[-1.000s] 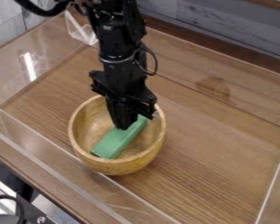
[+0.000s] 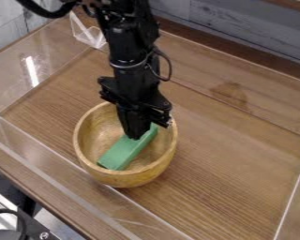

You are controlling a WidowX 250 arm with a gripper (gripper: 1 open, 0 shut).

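A round yellow-tan bowl (image 2: pixel 157 167) sits on the wooden surface near the middle front, holding a green rectangular block (image 2: pixel 121 153) that lies slanted inside it. My black gripper (image 2: pixel 149 124) reaches down over the back rim of the bowl, its tip at or just above the upper end of the block. The fingers are dark and small in this view, and I see nothing held between them.
The wooden surface (image 2: pixel 234 159) is clear to the right of the bowl and behind it. A white object (image 2: pixel 90 33) is at the back left, near a raised light edge. A black cable lies at the front left corner.
My gripper has risen slightly and shifted a little. The bowl and green block look almost unmoved.
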